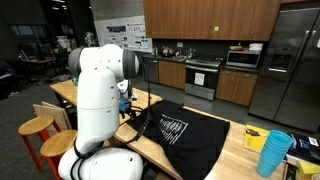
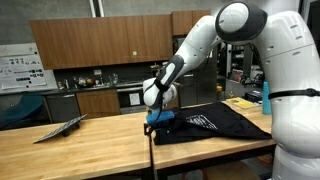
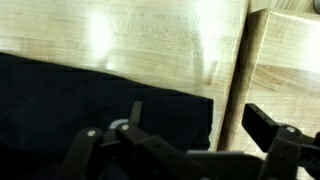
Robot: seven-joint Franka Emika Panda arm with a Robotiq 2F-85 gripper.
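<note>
A dark cloth (image 1: 190, 132) lies spread over the wooden table, with a pale patch near its middle. In the wrist view, one corner of the cloth (image 3: 75, 100) reaches toward the space between the fingertips. My gripper is open there, its fingers apart on either side of that corner, and nothing is gripped. From the second exterior view, the gripper (image 2: 150, 133) points down at the cloth's near left end. Whether the fingertips touch the cloth or the table cannot be told.
A seam between two wooden tabletops (image 3: 240, 80) runs close beside the cloth's corner. Blue cups (image 1: 272, 153) and a yellow item (image 1: 256, 137) stand at the right end. Bare wood (image 2: 75, 145) extends left of the arm.
</note>
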